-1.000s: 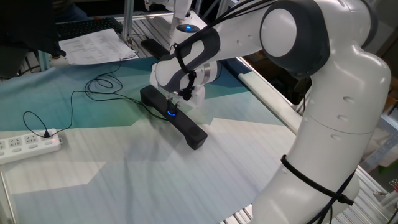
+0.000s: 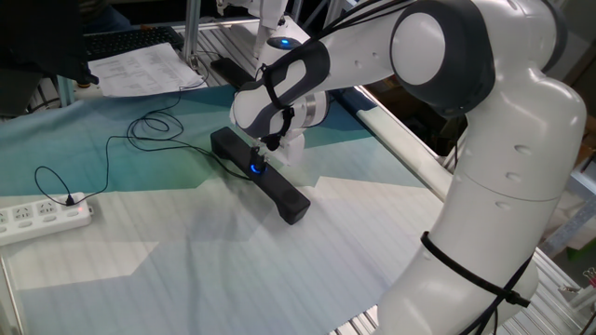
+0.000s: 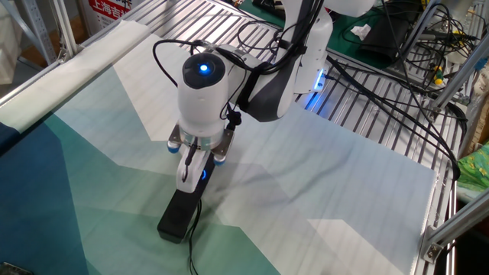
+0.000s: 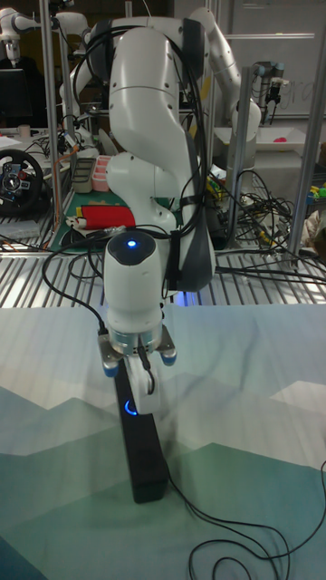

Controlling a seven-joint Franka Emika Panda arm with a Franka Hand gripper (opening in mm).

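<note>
A long black bar-shaped device [image 2: 284, 197], like a speaker, lies on the table with a blue-lit round control [image 2: 256, 168] near its middle. My gripper [image 2: 260, 156] points down at that control, its fingertips close to or touching it. From the front, the white hand [image 4: 142, 391] covers part of the bar, while the blue arc [image 4: 130, 408] shows beside it. In the second exterior view the hand [image 3: 191, 169] again stands over the bar [image 3: 177, 214]. The gap between the fingers is too small and hidden to judge.
A black cable [image 2: 154, 140] runs from the bar across the table to a white power strip [image 2: 42, 219] at the left edge. Papers [image 2: 147, 71] and a keyboard [image 2: 126, 42] lie beyond the bar. The table [image 2: 186, 270] in front of the bar is clear.
My hand has turned slightly and shifted a little at the lit control. The bar, its cable and the rest of the table look the same.
</note>
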